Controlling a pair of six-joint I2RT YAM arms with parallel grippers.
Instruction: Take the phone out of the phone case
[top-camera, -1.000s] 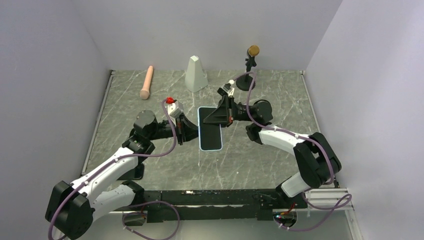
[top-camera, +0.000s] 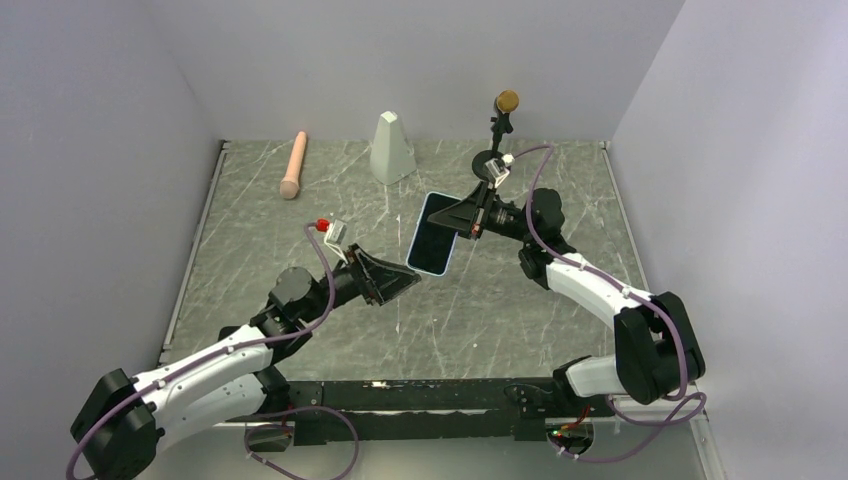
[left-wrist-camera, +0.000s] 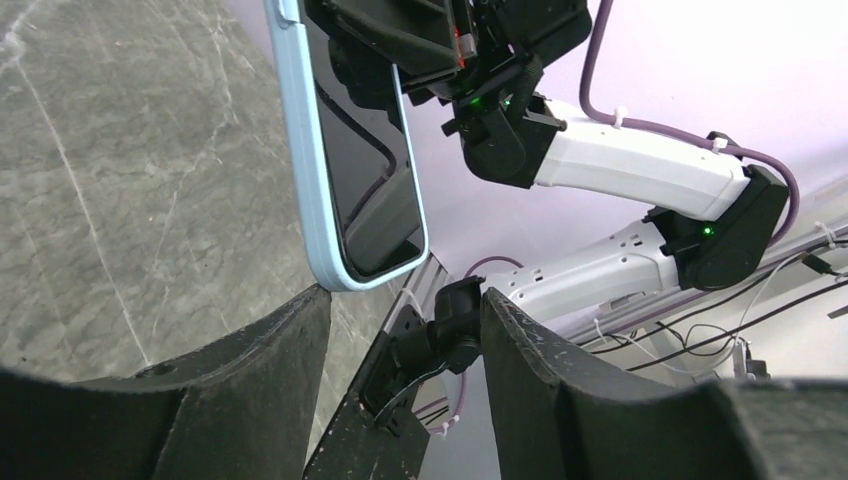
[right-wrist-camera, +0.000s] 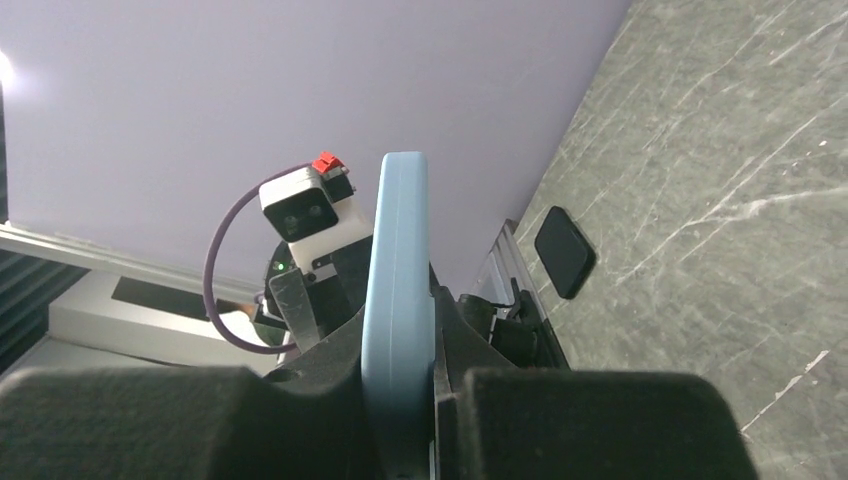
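The phone in its light blue case (top-camera: 430, 243) is held up by my right gripper (top-camera: 462, 217), shut on it. In the right wrist view the case (right-wrist-camera: 395, 300) stands edge-on between the fingers; in the left wrist view its screen side and near corner (left-wrist-camera: 330, 260) show. My left gripper (top-camera: 392, 287) is open, with nothing between its fingers, just short of the lower left corner of the case, as the left wrist view shows too (left-wrist-camera: 402, 310).
A dark flat phone-like object (right-wrist-camera: 565, 250) lies on the marble table (right-wrist-camera: 720, 220). At the back stand a white block (top-camera: 391, 150) and a black stand (top-camera: 488, 160); a pink rod (top-camera: 294, 165) lies at back left.
Over the last second the right gripper carried the case up and right, tilting it. The left gripper has moved toward its lower corner.
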